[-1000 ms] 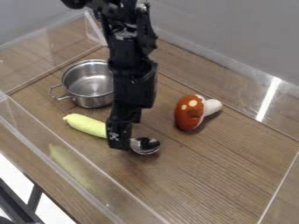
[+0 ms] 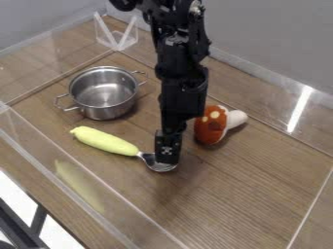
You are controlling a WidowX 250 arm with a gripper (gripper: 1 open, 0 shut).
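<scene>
My black gripper (image 2: pixel 176 141) points down at the middle of the view, its fingers over the metal spoon head (image 2: pixel 162 163); whether it is open or shut is hard to tell. A pale yellow cylinder (image 2: pixel 101 139), perhaps corn or a handle, lies to the lower left of it. A red-orange toy mushroom (image 2: pixel 209 126) with a pale stem lies just right of the gripper.
A steel pot (image 2: pixel 104 89) stands at the back left. A white wire object (image 2: pixel 116 37) is behind it. The wooden counter (image 2: pixel 247 195) is clear at the lower right, with a wall behind.
My gripper has moved rightward, from over the yellow piece to over the spoon head and closer to the mushroom. The objects on the counter look unmoved.
</scene>
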